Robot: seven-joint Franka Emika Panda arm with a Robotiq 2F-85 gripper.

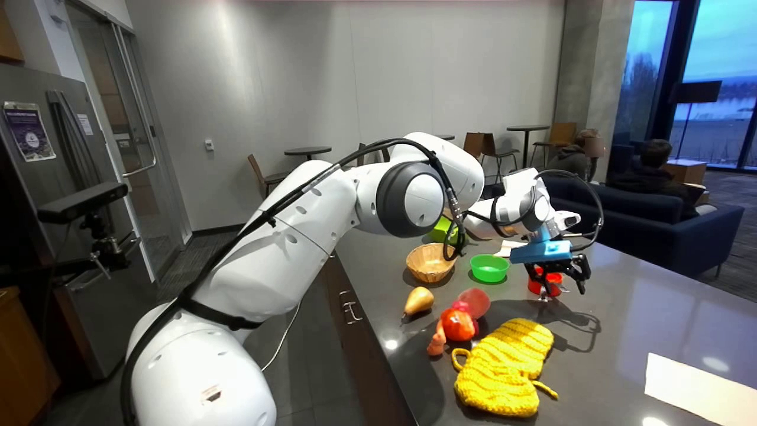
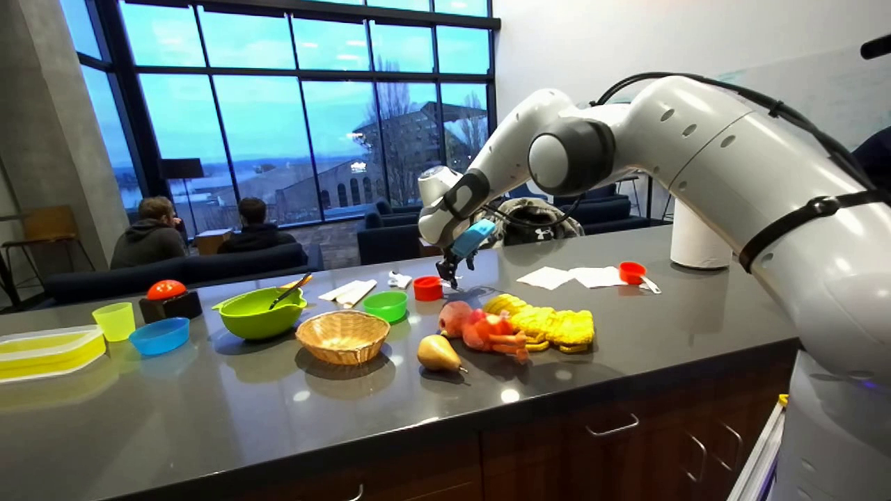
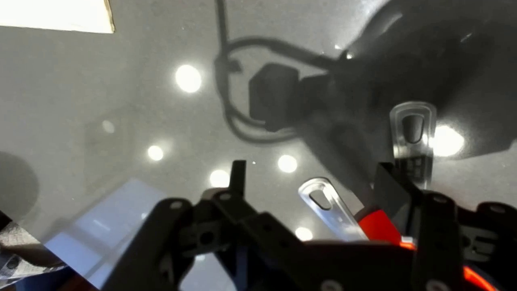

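A red cup stands on the dark counter in exterior view 1, partly behind my gripper; it also shows in exterior view 2 as a red cup. In the wrist view, two metal handles stick out over the counter: a slanted handle joined to something red, and an upright handle farther right. My gripper is part open, with its fingertips on either side of the slanted handle. Neither finger visibly pinches it. The cup's body is mostly hidden below the gripper there.
A green bowl and a wicker basket stand left of the cup. Nearer lie a pear, red toys and yellow knitwork. The counter right of the knitwork is clear up to a pale sheet.
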